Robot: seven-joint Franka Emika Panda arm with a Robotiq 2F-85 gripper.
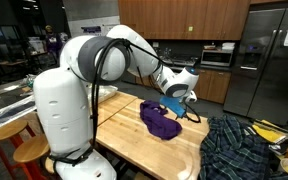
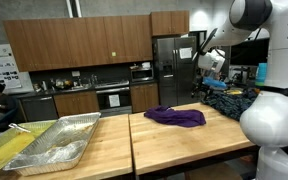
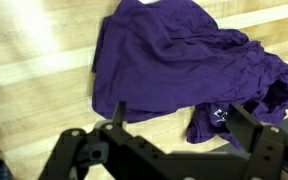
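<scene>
A purple cloth (image 1: pixel 160 122) lies rumpled on the wooden table (image 1: pixel 144 152). The wrist view shows the cloth (image 3: pixel 184 55) spread below me, with a bunched, folded part toward the lower right. My gripper (image 1: pixel 184 113) hangs above the cloth's right side in exterior view 1, apart from it. Its two fingers (image 3: pixel 117 118) stand wide apart at the bottom of the wrist view, holding nothing. In exterior view 2 the cloth (image 2: pixel 174 116) lies flat and low toward the table's far side.
Dark patterned fabric (image 1: pixel 234 148) is heaped at the table's right. Foil trays (image 2: pixel 59 140) stand at the left in exterior view 2. A person (image 1: pixel 176 82) is behind the table. Bare tabletop lies in front of the cloth.
</scene>
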